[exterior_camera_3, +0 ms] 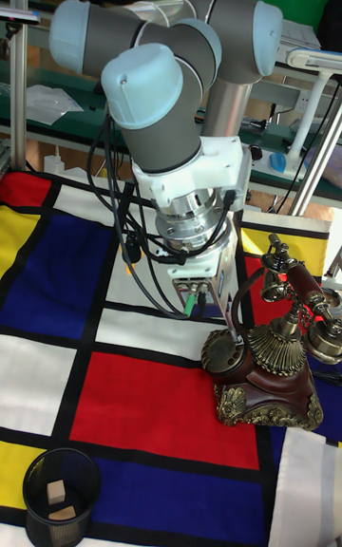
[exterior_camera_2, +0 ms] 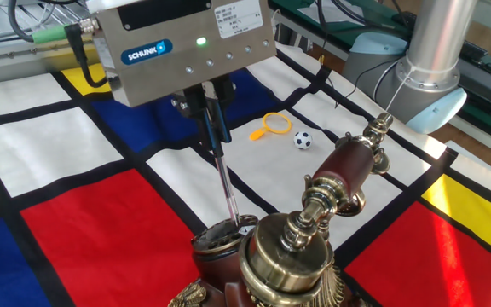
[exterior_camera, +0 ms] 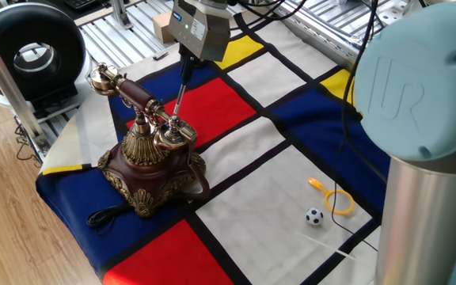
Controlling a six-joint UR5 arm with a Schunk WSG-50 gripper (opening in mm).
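An ornate antique-style telephone [exterior_camera: 145,170], dark red-brown with brass trim, stands at the left of the cloth, its handset [exterior_camera_2: 339,182] lying across the cradle. My gripper [exterior_camera_2: 215,128] points downward above the dial side, its dark fingers close together around the upper part of a slim rod-like tool [exterior_camera_2: 228,183]. The rod slants down, and its lower end reaches the dial area [exterior_camera_2: 222,239]; whether it touches there cannot be told. From the third exterior view, my wrist hides most of the gripper, with the phone's dial [exterior_camera_3: 222,351] just below right.
A small football [exterior_camera: 314,216] and a yellow ring-shaped toy with a handle [exterior_camera: 338,202] lie on the white patch. A black mesh cup [exterior_camera_3: 63,497] with wooden blocks stands at the cloth's corner. Cables hang beside the arm. The red patch [exterior_camera_3: 161,410] is clear.
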